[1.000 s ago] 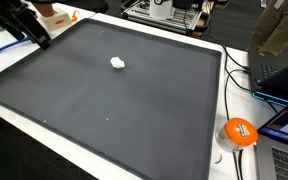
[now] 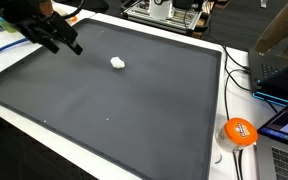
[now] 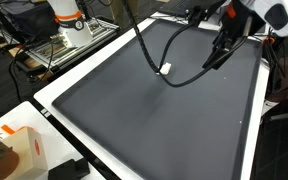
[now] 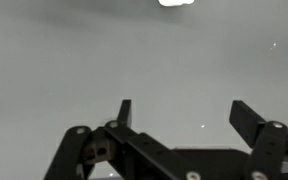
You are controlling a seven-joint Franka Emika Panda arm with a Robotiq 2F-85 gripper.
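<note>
A small white object (image 2: 117, 62) lies alone on the dark grey board (image 2: 124, 110), left of its far middle. In the other exterior view the same white object (image 3: 165, 69) shows beside a hanging black cable. The wrist view catches only part of this white object (image 4: 175, 2) at its top edge. My gripper (image 2: 67, 49) is over the board's left side, apart from the white object. Seen from the wrist, its two black fingers stand wide apart, the gripper open with only bare board between them.
An orange-lidded jar (image 2: 236, 134) stands off the board at the right, near a laptop (image 2: 282, 155). A black cable (image 3: 174, 84) loops over the board. Most of the board's surface is clear.
In exterior view 1 my gripper has moved right and a little downward in the picture, further over the board. The white object has stayed in place.
</note>
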